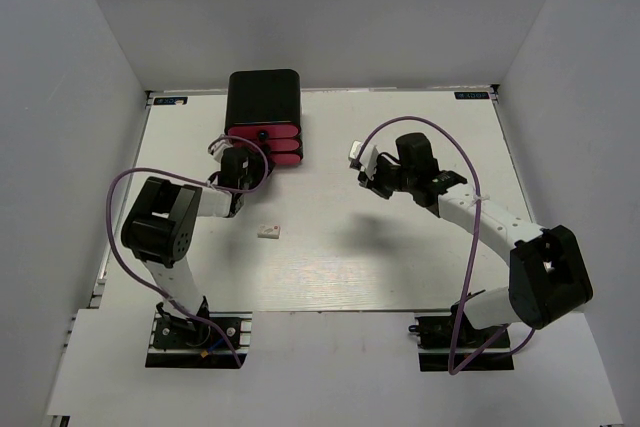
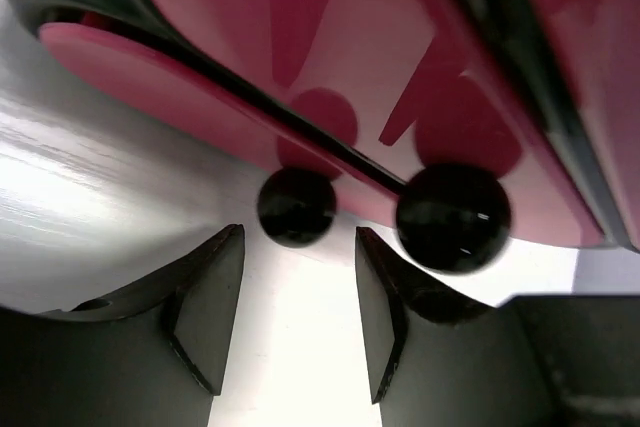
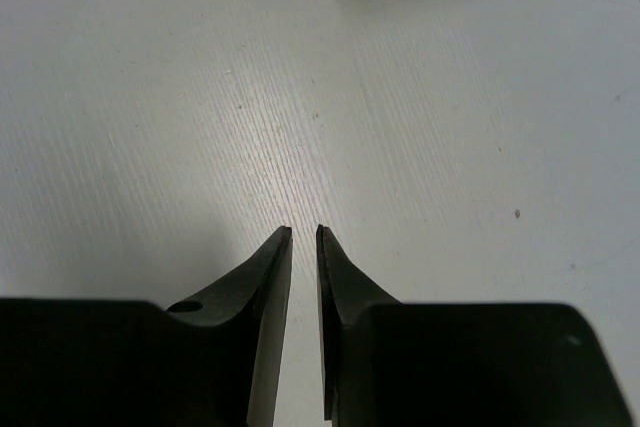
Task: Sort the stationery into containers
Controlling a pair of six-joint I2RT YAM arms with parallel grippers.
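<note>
A black cabinet with pink drawers stands at the back left. My left gripper is at its front; in the left wrist view the open gripper faces a round black knob on a pink drawer, with a second knob to the right. My right gripper hangs over the middle-right table, its fingertips close together; I see nothing clearly between them. A small pale block lies on the table in front of the cabinet.
The white table is mostly bare in the middle and right. Grey walls border it at the back and sides. Purple cables loop over both arms.
</note>
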